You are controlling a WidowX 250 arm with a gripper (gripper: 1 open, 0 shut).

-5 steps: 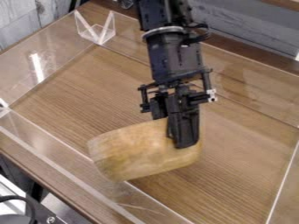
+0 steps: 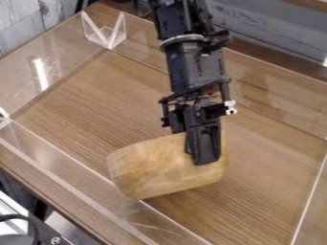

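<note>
The black robot arm reaches down from the top centre to its gripper (image 2: 201, 144), which is shut on a tan, oblong block (image 2: 153, 170) with a rough, blotchy surface. The block hangs at the lower centre, tilted, over the wooden tray floor (image 2: 255, 206) near its clear front-left wall. The fingertips are partly hidden against the block.
A clear plastic V-shaped piece (image 2: 105, 29) stands at the back left. Clear walls edge the wooden surface. Black cables (image 2: 19, 220) lie outside at the lower left. The floor to the right and left of the arm is bare.
The gripper and the block have moved slightly up and to the right in the view, with the block still held.
</note>
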